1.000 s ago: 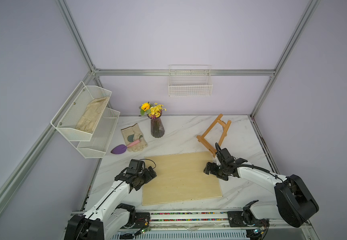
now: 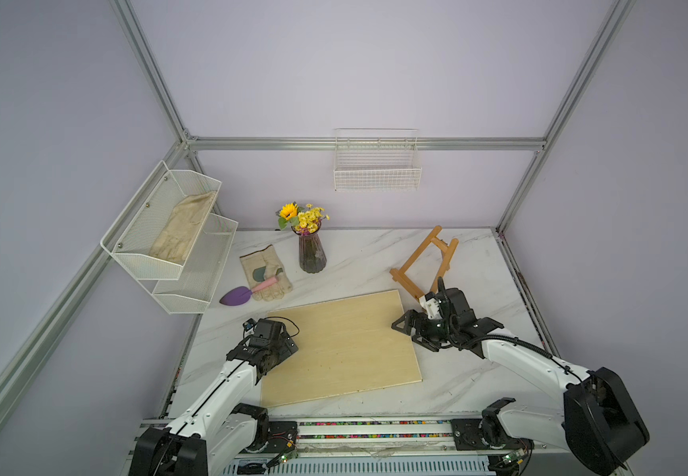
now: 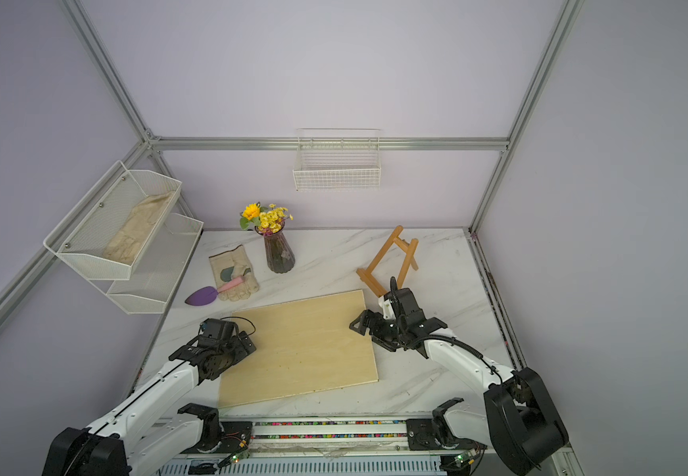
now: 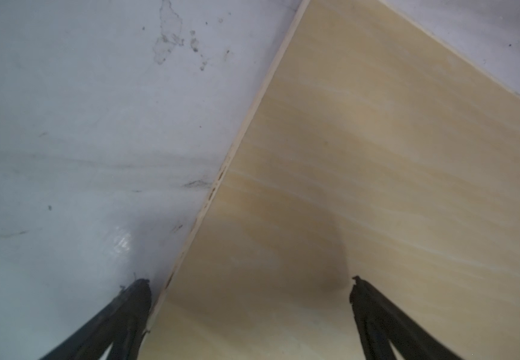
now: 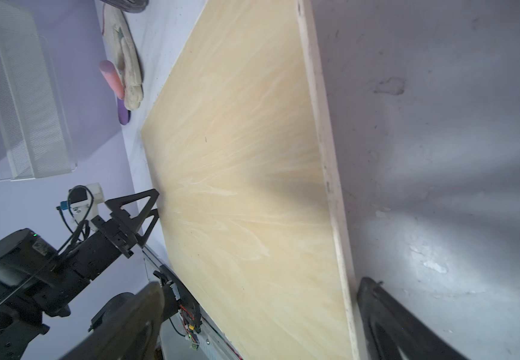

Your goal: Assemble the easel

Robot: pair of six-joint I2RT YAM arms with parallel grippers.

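A pale wooden board (image 2: pixel 344 349) lies on the marble table, slightly turned. Behind its right side the wooden easel frame (image 2: pixel 411 261) lies on the table. My left gripper is open low over the board's left edge, one finger on each side of that edge. My right gripper stands open at the board's right edge in the right wrist view, one finger just outside the rim and the other over the board, nothing clearly gripped.
A vase of flowers (image 2: pixel 312 252) stands at the back, with gloves (image 2: pixel 258 261) and a purple trowel (image 2: pixel 237 295) to its left. Wire baskets hang on the left and back walls. Bare table (image 2: pixel 491 293) shows at the right.
The board has shifted left and turned, its right rear corner rising toward the back. Both grippers have moved left with it, the left only slightly.
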